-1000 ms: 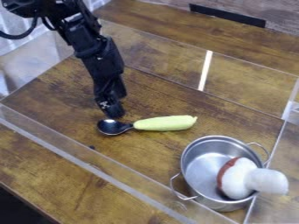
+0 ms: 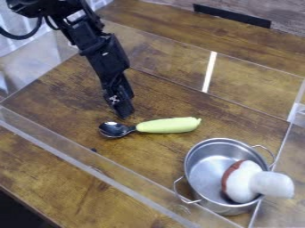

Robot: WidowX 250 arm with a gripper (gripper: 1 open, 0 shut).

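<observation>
My black gripper (image 2: 117, 103) hangs over the wooden table just above a metal spoon (image 2: 114, 128); whether its fingers are open or shut is hard to make out. The spoon has a pale yellow-green, elongated, vegetable-like handle at its right end. At the lower right stands a steel pot (image 2: 206, 164) with two handles, holding a white object with a reddish-brown band (image 2: 242, 183).
Clear plastic panels edge the work area at the left, front and right. The table (image 2: 71, 160) is bare to the left of the spoon and behind its handle. A dark slot shows at the back.
My arm and gripper have shifted slightly, ending a little higher above the spoon. The spoon and pot look unmoved.
</observation>
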